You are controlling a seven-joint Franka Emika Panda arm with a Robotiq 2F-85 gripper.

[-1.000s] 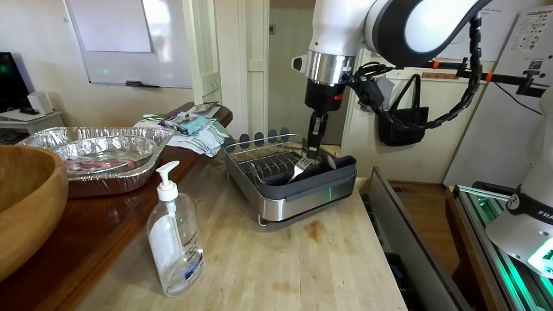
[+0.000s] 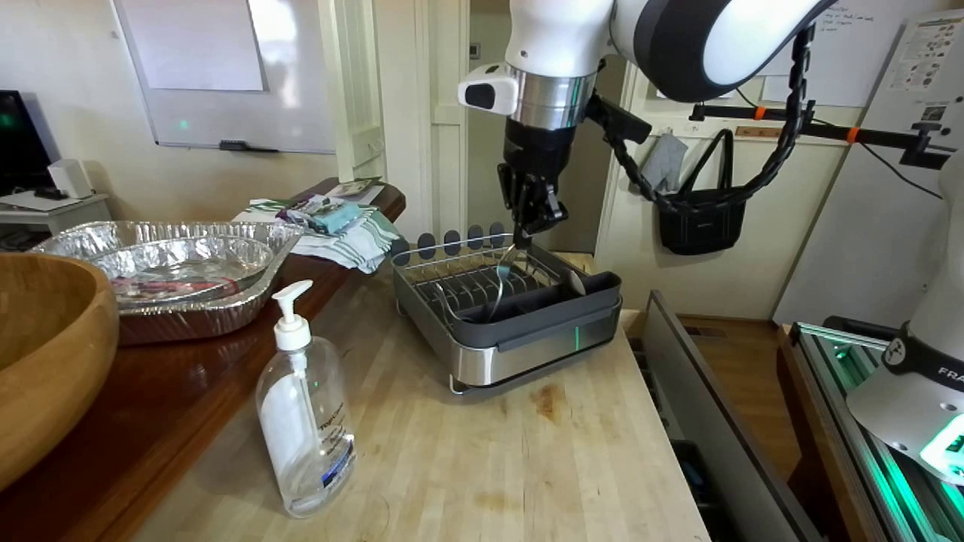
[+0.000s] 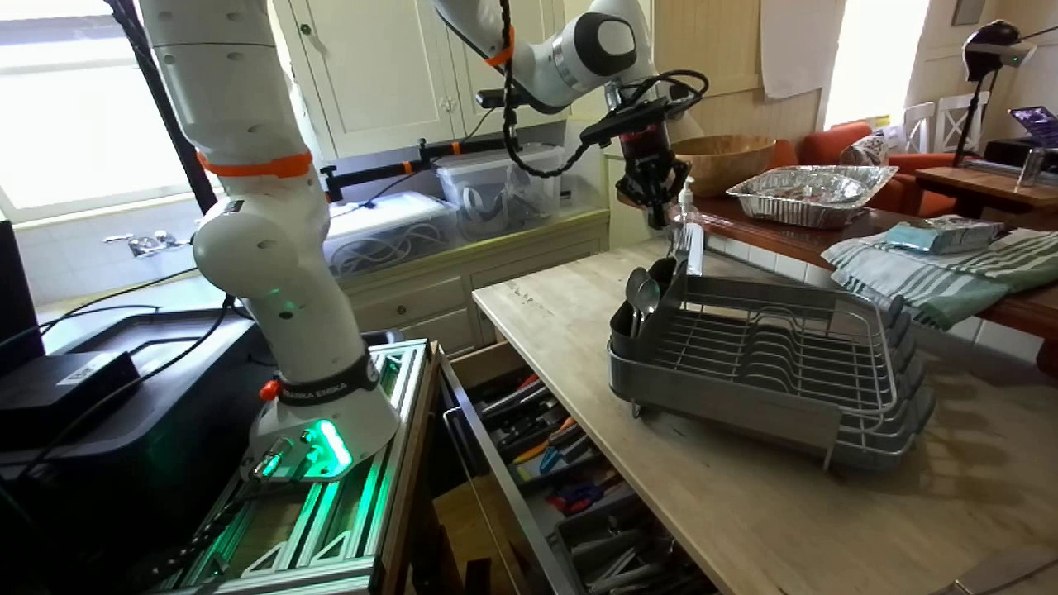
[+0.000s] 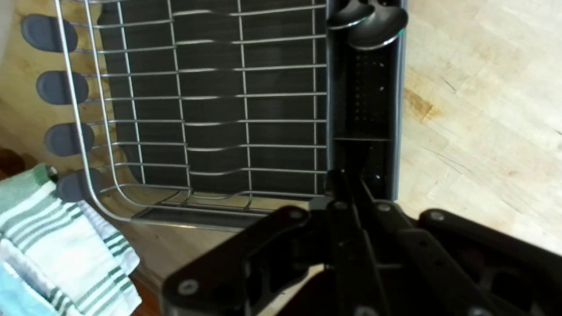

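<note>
My gripper (image 2: pixel 524 236) is shut, its tips over the near end of the dish rack's dark cutlery holder (image 2: pixel 542 307). A fork (image 2: pixel 503 269) stands steeply in that holder with its head up, close to the fingertips. In exterior view 2 the fork (image 3: pixel 682 238) shows just to the right of my gripper (image 3: pixel 656 220). No view shows it clearly between the fingers. From the wrist, the dark shut gripper covers the holder's near compartment. Two spoons (image 4: pixel 376 26) lie at the holder's far end.
The wire dish rack (image 3: pixel 764 342) is empty of plates. A soap bottle (image 2: pixel 305 424) stands on the wooden counter (image 2: pixel 434 452). An open drawer (image 3: pixel 536 446) of utensils runs along the counter's edge. Towels (image 3: pixel 942 263) and foil trays (image 2: pixel 181 271) lie on the darker table.
In exterior view 1 my gripper has shifted left and up and has turned. The fork's head has moved left and up, and the fork stands steeper.
</note>
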